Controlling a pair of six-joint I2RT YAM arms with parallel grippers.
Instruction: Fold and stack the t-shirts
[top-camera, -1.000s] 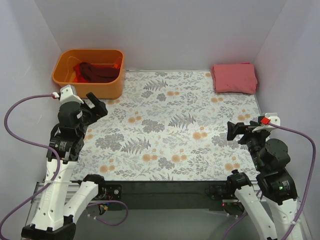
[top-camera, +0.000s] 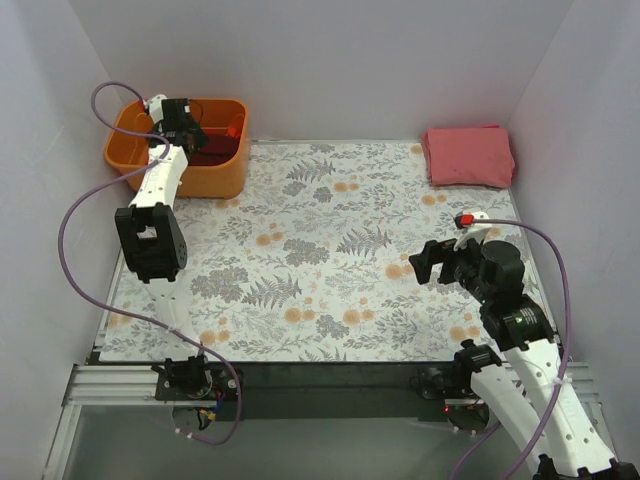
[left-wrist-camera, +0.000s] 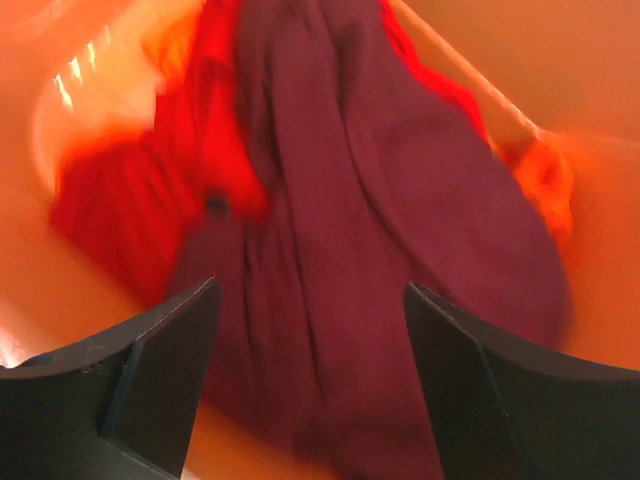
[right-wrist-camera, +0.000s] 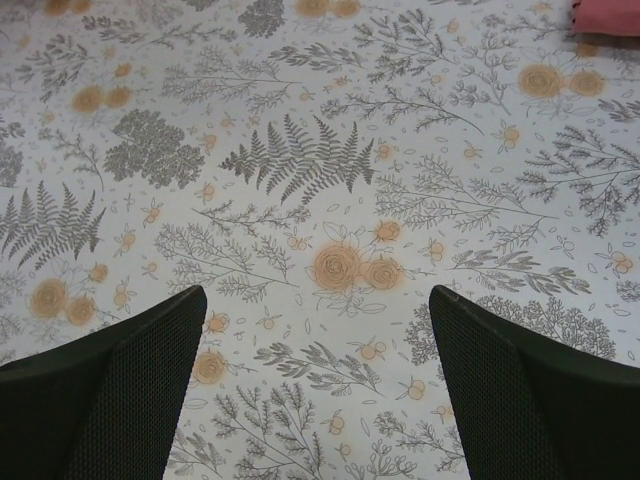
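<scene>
Inside the orange bin at the back left lie a dark maroon shirt (left-wrist-camera: 350, 230) and a bright red shirt (left-wrist-camera: 150, 190), both crumpled. My left gripper is over them at the bin, its fingers apart with maroon cloth showing beyond the gap; whether they touch it I cannot tell. In the top view the left arm covers part of the bin's contents. At the back right a folded red shirt stack (top-camera: 468, 157) lies flat. My right gripper (top-camera: 418, 268) stands open above the right side of the table, nothing between its fingers.
The orange bin (top-camera: 215, 182) has raised walls close around the left gripper. The patterned table (top-camera: 310, 260) is bare across its middle and front. Walls rise at the left, back and right, and purple cables loop from both arms.
My left arm has reached from the table's left side back over the bin and into it. The right gripper has drifted left over the table, still open.
</scene>
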